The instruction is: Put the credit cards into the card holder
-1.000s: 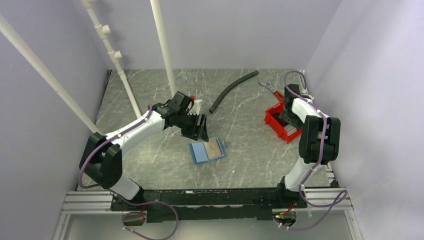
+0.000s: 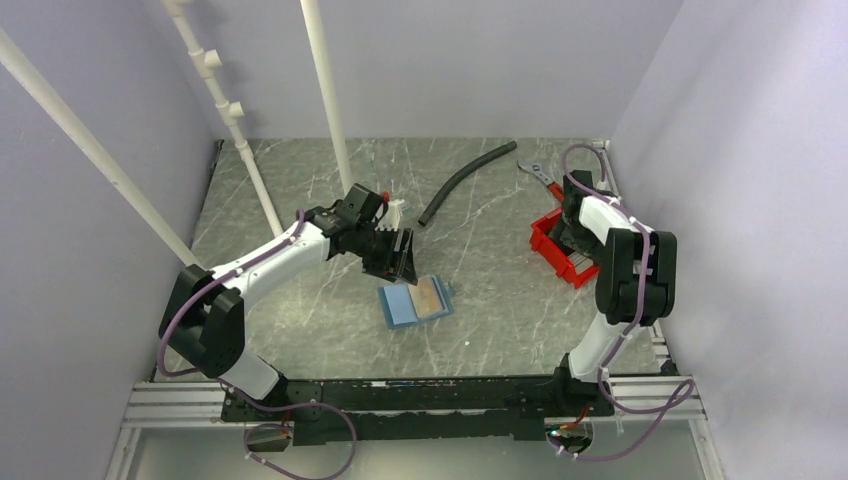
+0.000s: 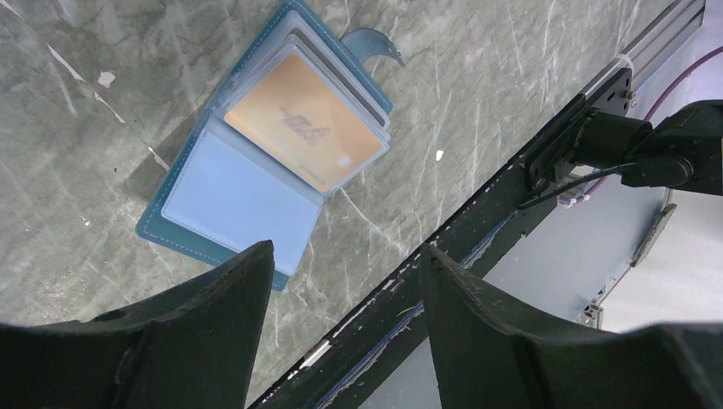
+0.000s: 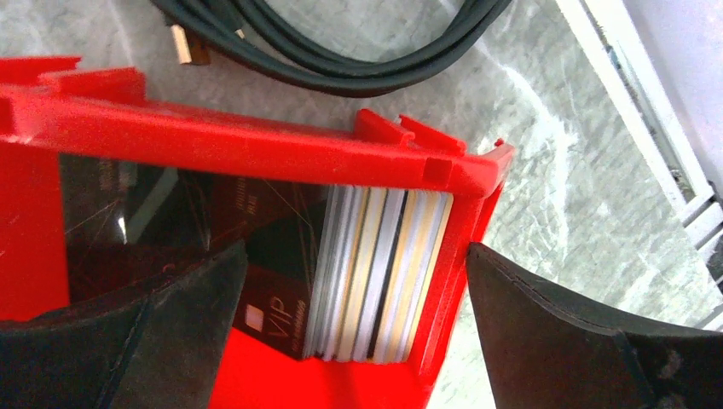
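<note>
The blue card holder (image 3: 247, 204) lies spread on the table in front of my left arm, an orange-tan card (image 3: 298, 123) showing in its clear sleeves. Above it my left gripper is open and empty. In the right wrist view a row of credit cards (image 4: 379, 273) stands on edge at one end of a red box (image 4: 256, 149); darker cards (image 4: 277, 319), one marked VIP, lean beside them. My right gripper is open at the box, its fingers on either side of the row, the right finger (image 4: 520, 298) by the end wall.
Behind the box lies a black cable (image 4: 341, 77). A wrench (image 2: 538, 175) and a black tube (image 2: 465, 180) rest toward the back. Table between the holder and the box is clear. The right wall (image 2: 750, 200) stands close to my right arm.
My right arm has shifted slightly left over the red box. The left arm and the card holder have stayed put.
</note>
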